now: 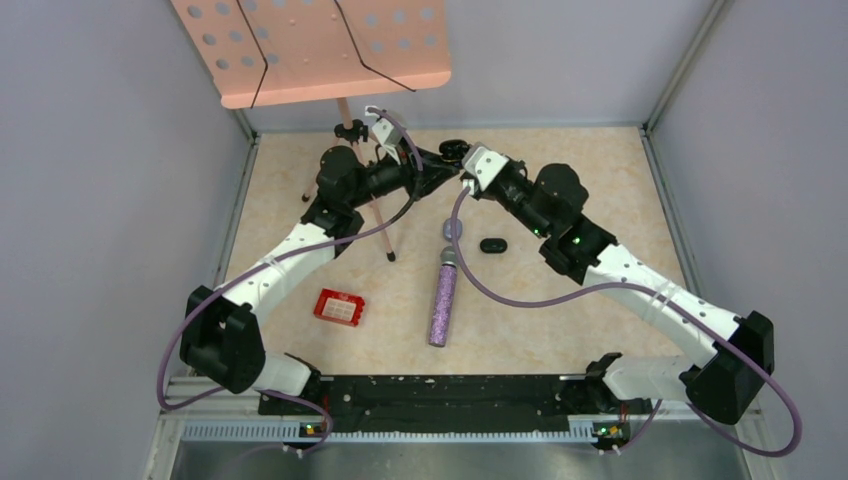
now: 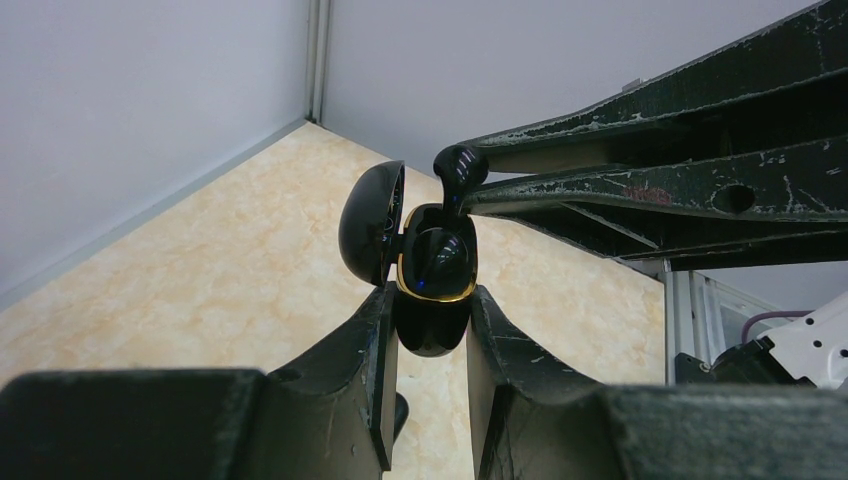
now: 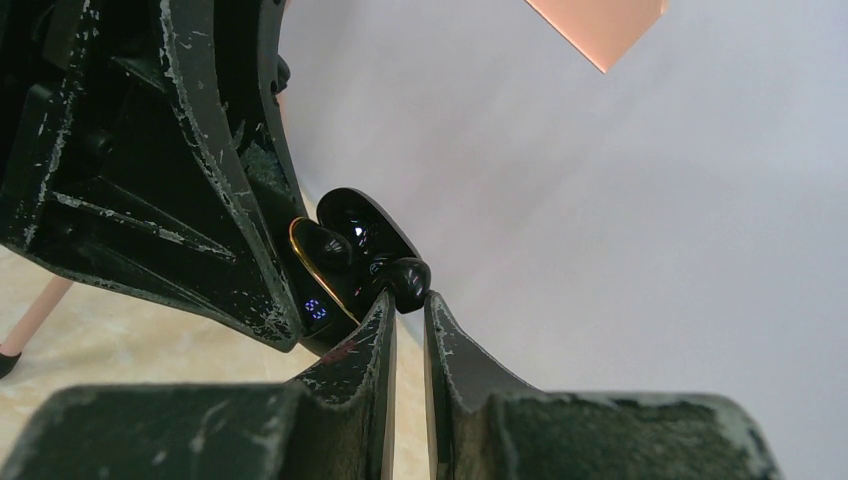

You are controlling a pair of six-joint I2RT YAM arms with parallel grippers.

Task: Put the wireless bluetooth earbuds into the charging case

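Observation:
Up in the air at the back centre, the open black charging case (image 2: 434,318) with a gold rim is held between my left gripper's fingers. My right gripper is shut on a black earbud (image 2: 458,172), holding it over the case beside the raised lid (image 2: 367,220). In the right wrist view another dark rounded piece (image 3: 326,244), apparently an earbud, sits in the case within the gold rim. Whether the held earbud touches the case is unclear.
On the table (image 1: 530,310) below lie a small black oblong (image 1: 493,245), a grey-blue disc (image 1: 452,229), a purple glittery microphone (image 1: 441,300) and a red box (image 1: 338,307). A pink stand (image 1: 385,240) is behind the left arm, its perforated panel overhead.

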